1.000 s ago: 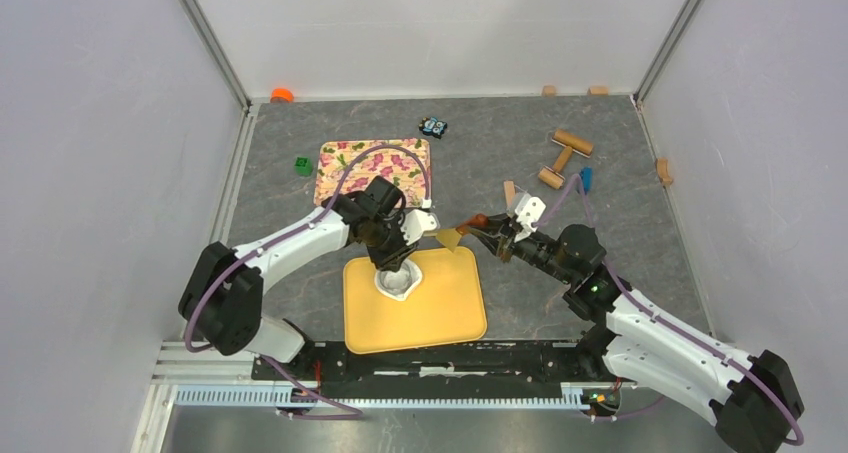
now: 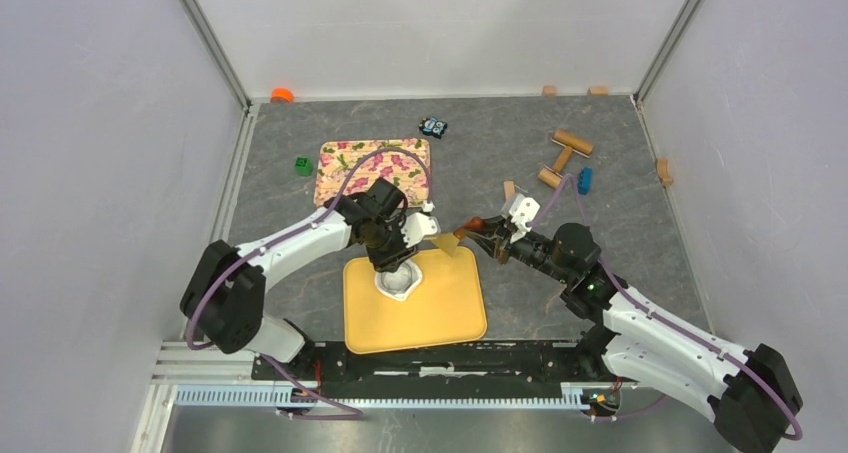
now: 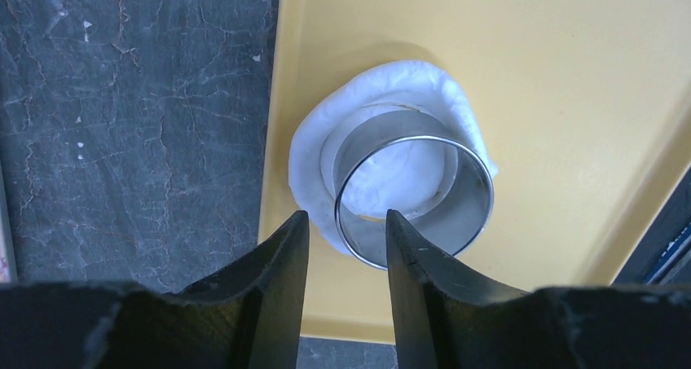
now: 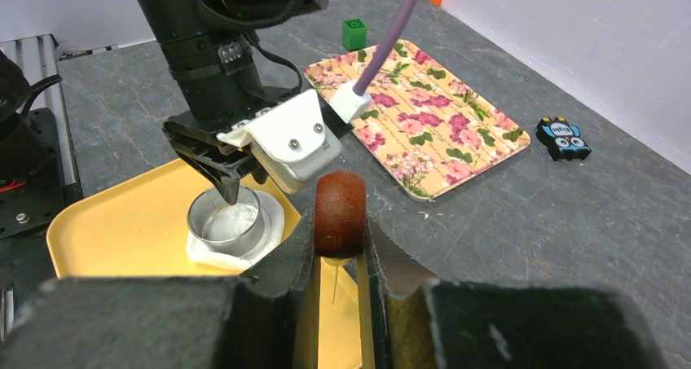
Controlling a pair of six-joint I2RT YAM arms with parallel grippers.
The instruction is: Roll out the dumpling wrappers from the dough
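Observation:
A metal ring cutter (image 3: 476, 214) stands on a flattened white dough piece (image 3: 318, 149) in the yellow tray (image 2: 415, 323). My left gripper hangs over it, fingers part open above the rim; I cannot tell that they touch it. My right gripper grips the reddish wooden handle (image 4: 340, 210) of a scraper, whose thin yellowish blade (image 2: 446, 245) hangs above the tray's back right part.
A floral board (image 4: 444, 141) lies behind the tray. Rolling pins (image 2: 573, 141), a blue item (image 2: 585, 180), a green block (image 2: 303, 166) and a dark owl-like object (image 2: 433, 127) sit around the grey surface.
The right gripper and scraper have dipped very slightly toward the tray. The left gripper shifts only slightly over the ring.

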